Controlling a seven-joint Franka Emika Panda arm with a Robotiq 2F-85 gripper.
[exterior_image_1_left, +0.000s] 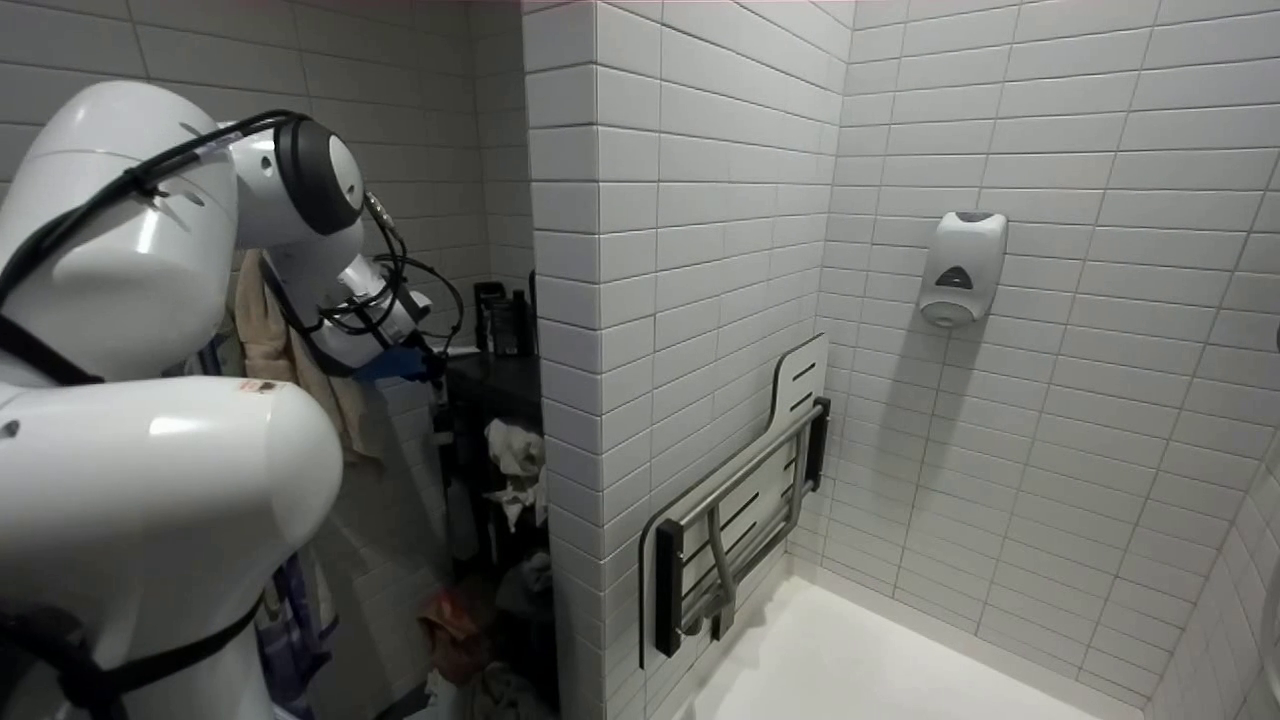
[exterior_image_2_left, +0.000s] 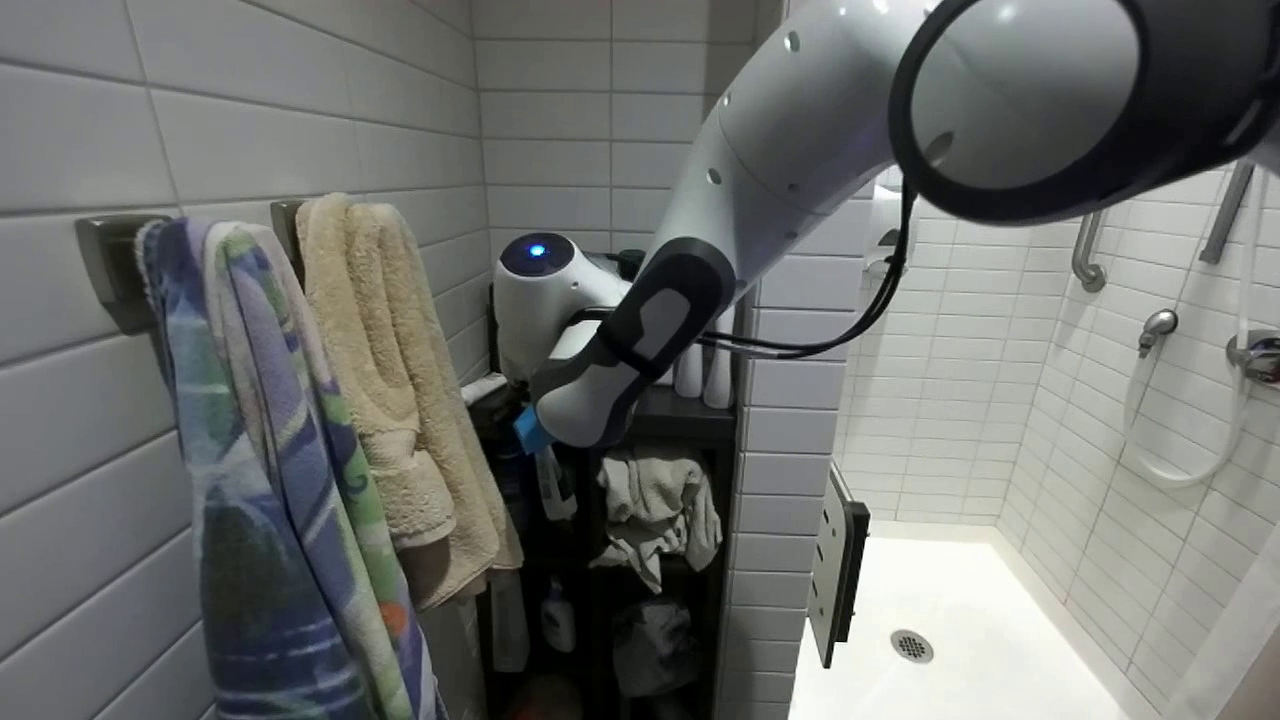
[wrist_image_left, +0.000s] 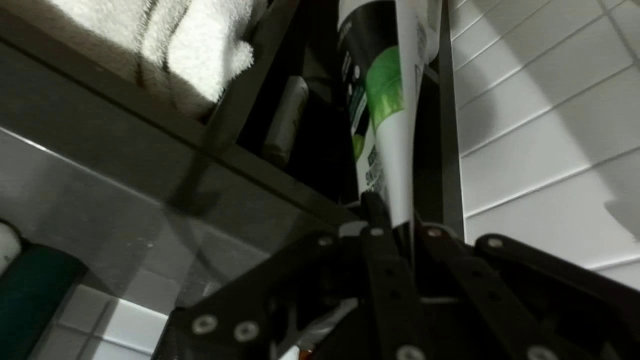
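My gripper is shut on the narrow end of a tube (wrist_image_left: 384, 90) in the wrist view. White, black and green printing covers the tube, which extends from the fingertips towards the top of the picture over the dark shelf unit. In exterior view 1 the arm's wrist (exterior_image_1_left: 354, 312) hangs left of the shelf; the fingers there are too dark to make out clearly. Exterior view 2 has the arm's end in front of the shelf unit (exterior_image_2_left: 672, 420), with the gripper itself mostly hidden behind the arm.
White cloth (exterior_image_2_left: 657, 504) fills a shelf compartment. A pale tube (wrist_image_left: 286, 120) lies in a neighbouring compartment in the wrist view. Towels, including a beige one (exterior_image_2_left: 384, 372), hang on the left wall. The tiled partition (exterior_image_1_left: 600, 300) stands close right of the shelf.
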